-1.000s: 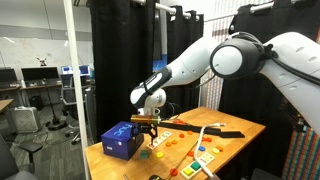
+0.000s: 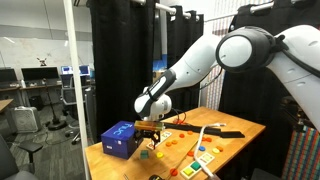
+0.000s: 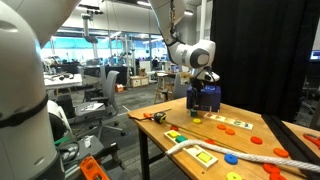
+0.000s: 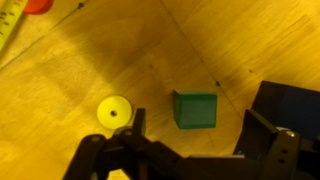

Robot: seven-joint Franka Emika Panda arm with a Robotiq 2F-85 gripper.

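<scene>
My gripper is open over the table, its fingers spread wide with nothing held between them. Within the gap, as the wrist view looks down, a green block (image 4: 195, 110) shows on the wood below. To its left lies a round yellow piece (image 4: 114, 112). In exterior view 1 the gripper (image 2: 148, 130) hangs above the table beside the blue box (image 2: 118, 141), and the green block (image 2: 144, 155) sits lower in the picture. Exterior view 2 has the gripper (image 3: 201, 79) just in front of the box.
The box's dark edge (image 4: 285, 105) lies close to the right finger. Red, yellow and blue pieces (image 3: 231, 158) are scattered across the table, with a pale rope-like strip (image 3: 240, 154) among them. A yellow ruler-like strip (image 4: 10, 20) lies at the wrist view's upper left.
In exterior view 1 my gripper has come slightly lower, toward the green block. The box and the loose pieces stay where they were.
</scene>
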